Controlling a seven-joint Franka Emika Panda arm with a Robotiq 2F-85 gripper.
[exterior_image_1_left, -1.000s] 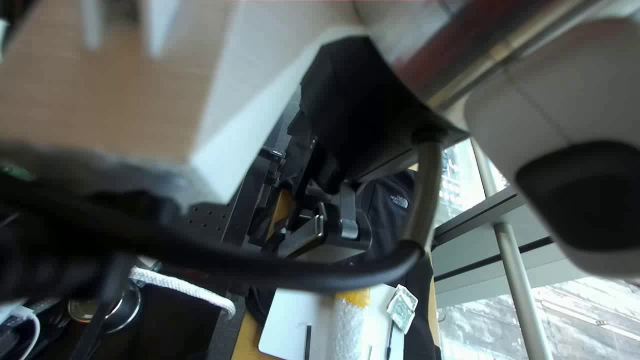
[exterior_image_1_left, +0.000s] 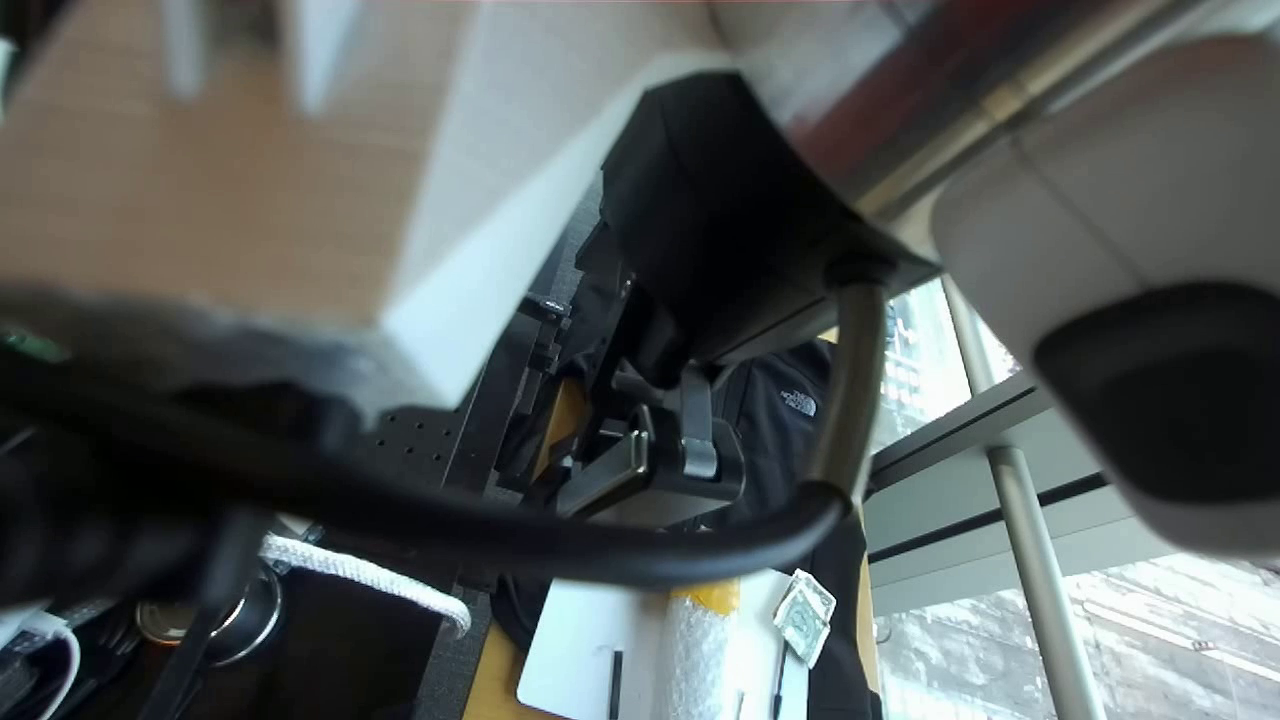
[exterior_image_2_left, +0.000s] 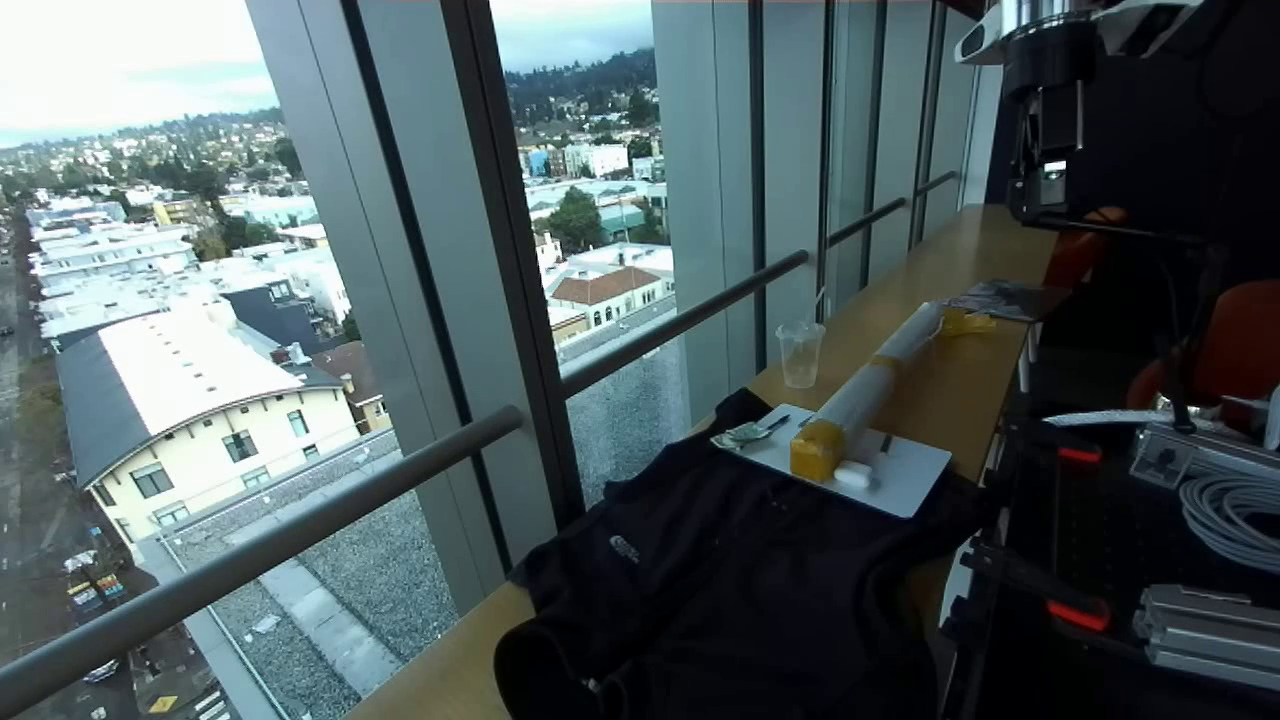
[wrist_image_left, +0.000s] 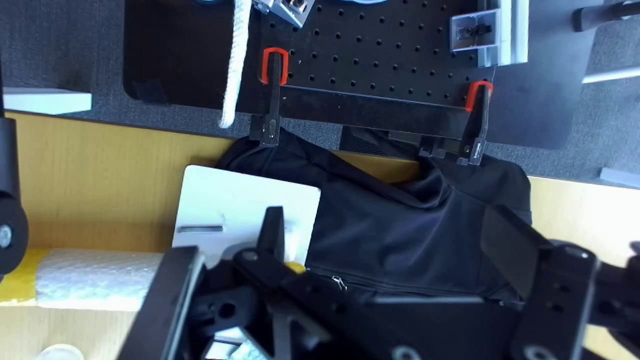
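Seen from the wrist, my gripper is open, its two dark fingers (wrist_image_left: 513, 246) far apart with nothing held. Below it a black jacket (wrist_image_left: 384, 216) is spread over a wooden ledge. A white board (wrist_image_left: 252, 192) rests partly on the jacket, and a long bubble-wrapped tube (exterior_image_2_left: 858, 396) with yellow tape at its end lies across that board. Folded banknotes (exterior_image_1_left: 805, 617) and a white block (exterior_image_2_left: 854, 475) sit on the board as well. In exterior view 2 the arm's end hangs high at the upper right, clear of everything on the ledge.
A clear plastic cup (exterior_image_2_left: 799, 353) stands by the window. Along the windows runs a metal rail (exterior_image_2_left: 684, 324). Beside the ledge is a black perforated table (wrist_image_left: 372, 54) with red-tipped clamps (wrist_image_left: 478, 96) and a white rope (wrist_image_left: 237, 66). Bare ledge shows (wrist_image_left: 108, 180) left of the board.
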